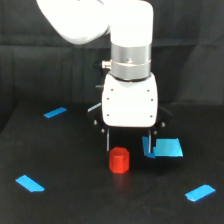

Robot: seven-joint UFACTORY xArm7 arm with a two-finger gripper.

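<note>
A small red can-like object (119, 160) stands on the dark table, near the middle of the camera view. My white gripper (129, 144) hangs close to it, pointing down. Its thin dark fingers are hard to make out against the background, but they appear wide apart, one on each side of the picture above the red object. Nothing shows between them. How far the fingertips are from the red object in depth, I cannot tell.
A bright blue square (166, 148) lies behind and to the right of the red object. Blue tape strips mark the table at front left (30, 184), front right (200, 192) and back left (55, 112). Otherwise the dark surface is clear.
</note>
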